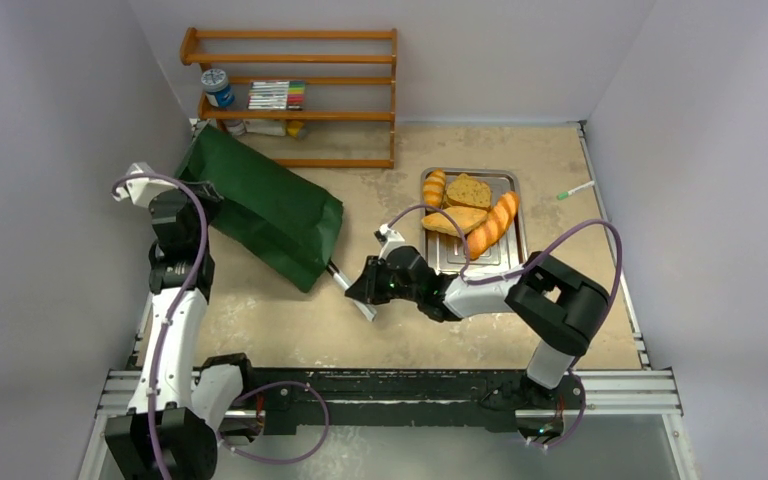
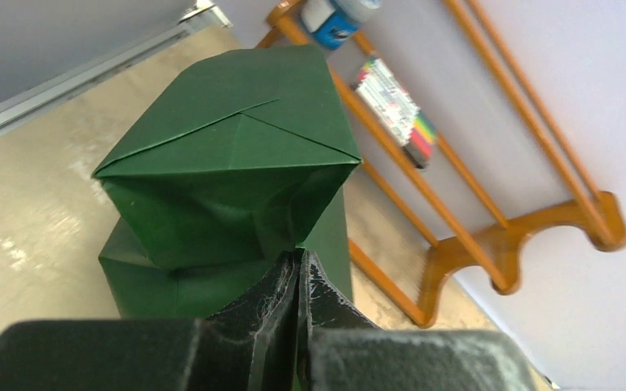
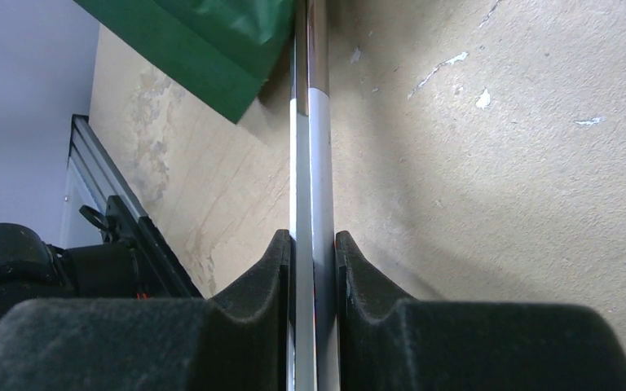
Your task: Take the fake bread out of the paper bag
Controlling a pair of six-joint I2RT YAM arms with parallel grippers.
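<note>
A large green paper bag point(image 1: 260, 205) lies slanted across the left half of the table. At its upper end, my left gripper is shut against the folded bottom; whether paper is pinched between the fingers is unclear. My right gripper is around a long metal tool with silvery handles point(image 3: 320, 163), part open on it, whose far end reaches under or into the bag's lower end. The bag's inside is hidden. Several fake breads point(image 1: 492, 228) sit on a metal tray point(image 1: 472, 262) at the right.
A wooden rack point(image 1: 290, 115) with a jar point(image 1: 218, 90) and markers stands at the back left, close to the bag. A green-capped pen point(image 1: 575, 190) lies at the right. The front middle of the table is bare.
</note>
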